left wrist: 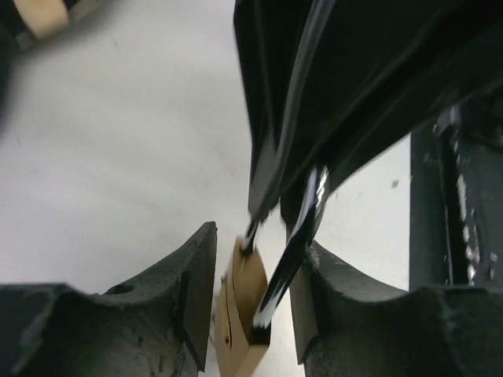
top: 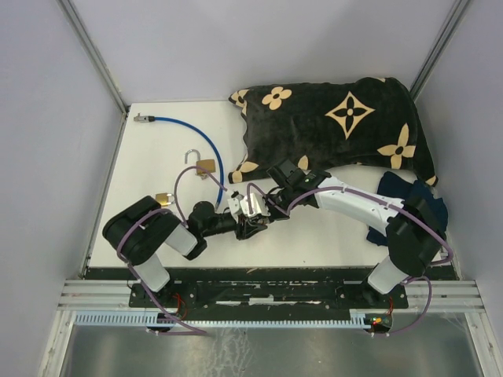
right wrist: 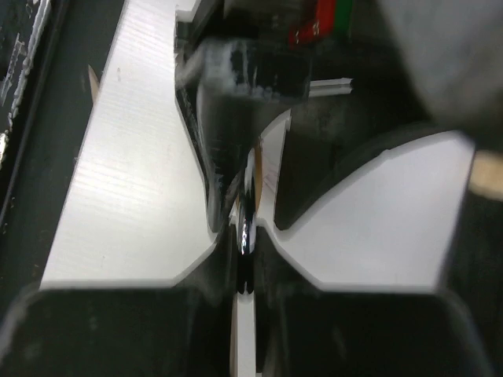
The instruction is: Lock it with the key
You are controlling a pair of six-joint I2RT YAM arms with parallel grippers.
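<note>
At the table's middle the two grippers meet over a small padlock. In the left wrist view a brass lock body [left wrist: 240, 302] with a shiny steel shackle sits between the fingers of my left gripper; whether they grip it is unclear. My right gripper is shut on a shiny metal piece [right wrist: 247, 216], with brass partly visible behind it, close against the left gripper's dark fingers. Whether the metal piece is the key or part of the lock I cannot tell.
An open brass padlock [top: 205, 167], another brass lock [top: 164, 199] and a blue cable [top: 181, 123] lie at left. A patterned black cloth [top: 330, 126] covers the back right; a navy cloth [top: 393, 188] lies at right. The front middle is clear.
</note>
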